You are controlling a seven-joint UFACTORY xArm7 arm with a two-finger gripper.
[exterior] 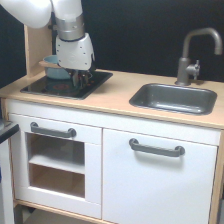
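The white robot arm reaches in from the top left, its gripper (84,77) low over the black stovetop (50,88). A blue pot (55,72) sits at the back left of the stove, partly behind the arm. The dark fingers are small against the dark stovetop, and I cannot tell whether they are open or holding anything.
A steel sink (173,97) with a tall faucet (186,62) is on the right. The wooden counter (123,92) between stove and sink is clear. The cabinet below has an open shelf on the left and a white door (158,178).
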